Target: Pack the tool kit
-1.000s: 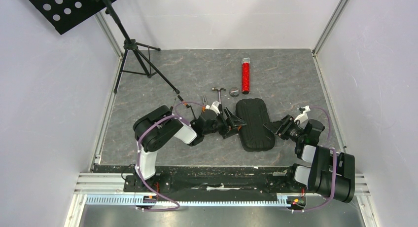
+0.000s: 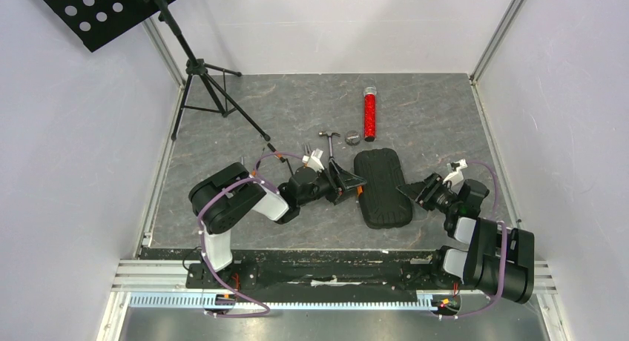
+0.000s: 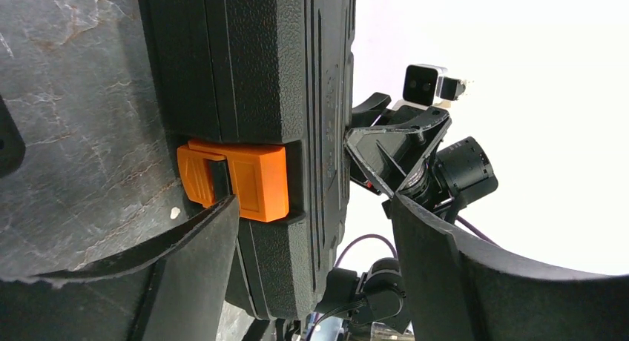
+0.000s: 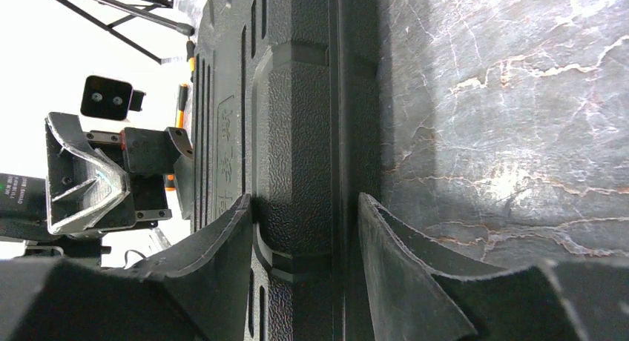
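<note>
The black tool case (image 2: 383, 189) lies on the grey floor between both grippers. An orange latch (image 3: 252, 181) on its side faces my left gripper, which stands open with its fingers just short of the latch. My right gripper is at the case's opposite side, its fingers at either side of the edge (image 4: 295, 148); whether they grip it is unclear. Behind the left gripper lie a hammer (image 2: 330, 141) and other tools, partly hidden by the arm.
A red tube (image 2: 369, 115) and a small round item (image 2: 352, 138) lie behind the case. A black tripod stand (image 2: 196, 67) occupies the back left. Bare floor shows at the back right.
The left arm and gripper have shifted slightly toward the front left, uncovering more of the orange latch in the top view. The case and right arm look nearly unchanged.
</note>
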